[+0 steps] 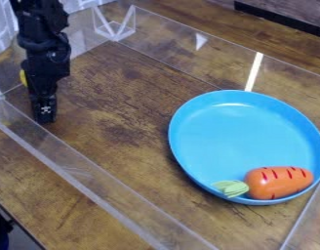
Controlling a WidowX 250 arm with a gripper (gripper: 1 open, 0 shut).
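Note:
My black gripper (pixel 43 96) is low at the left side of the wooden tray area, beside the clear plastic wall. A small yellow object (pixel 23 78) peeks out from behind it, mostly hidden, so its shape and its exact relation to the fingers are unclear. The fingertips are dark and hard to make out.
A blue plate (pixel 228 137) on the right holds a toy carrot (pixel 275 182) with a pale green top. The wooden surface (pixel 117 142) between gripper and plate is bare. Clear plastic walls border the area.

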